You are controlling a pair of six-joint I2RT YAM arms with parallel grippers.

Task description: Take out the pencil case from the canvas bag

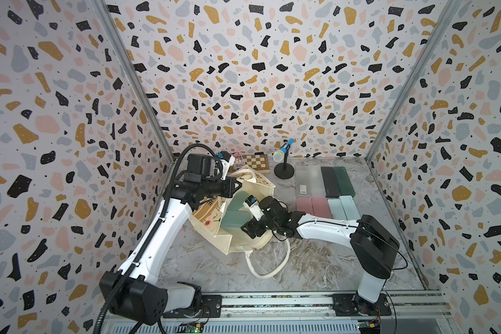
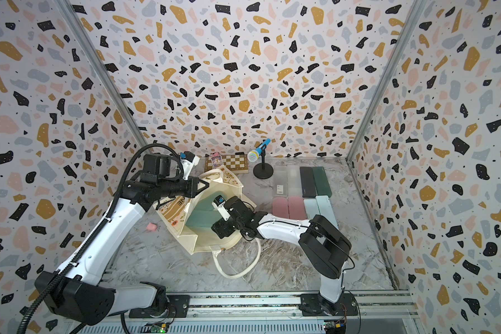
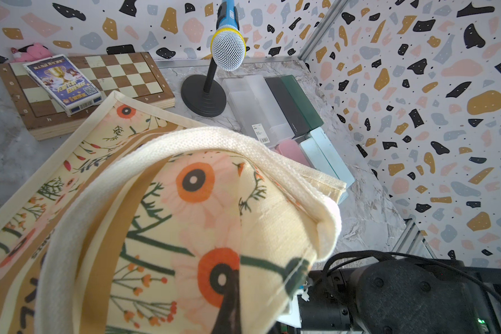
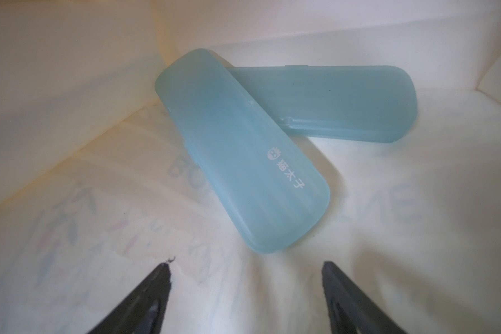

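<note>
The cream canvas bag (image 1: 245, 242) lies with its mouth spread open toward the front. Inside it are two translucent teal pencil cases. One pencil case (image 4: 245, 156), with white lettering, lies slanted over the end of the other pencil case (image 4: 339, 103) by the bag's wall. My left gripper is shut on the bag's cloth at its upper edge, where the fabric folds beneath a dark finger. Within the bag, my right gripper has its fingers (image 4: 150, 300) apart and empty, short of the slanted case's near end.
Right of the bag, pink cases (image 1: 311, 206), pale blue cases (image 1: 345, 207), clear cases and dark cases lie in rows. Behind stand a microphone on a stand (image 1: 284, 167) and a chessboard (image 1: 256, 162). A bag handle (image 1: 270, 272) loops across the clear table front.
</note>
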